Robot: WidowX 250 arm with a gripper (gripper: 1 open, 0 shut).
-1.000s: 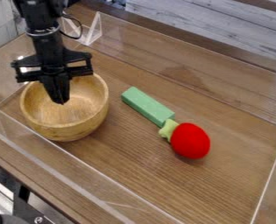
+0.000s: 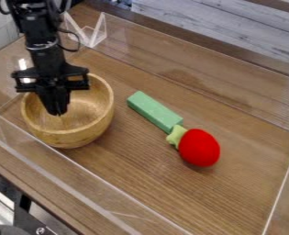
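My gripper [image 2: 50,90] is at the left, low over a wooden bowl [image 2: 92,124], its fingertips within the bowl's outline near the middle. Whether anything is between the fingers is hard to tell. To the right lie a green block [image 2: 153,110] and a red strawberry-like object [image 2: 197,148] with a pale green top.
The wooden table [image 2: 220,202] is otherwise clear on the right, at the front and at the back. A light frame-like piece [image 2: 95,32] stands at the back left, behind my arm. The table's left edge runs past the bowl.
The gripper has shifted slightly left within the bowl's area. The bowl, block and red object have stayed put.
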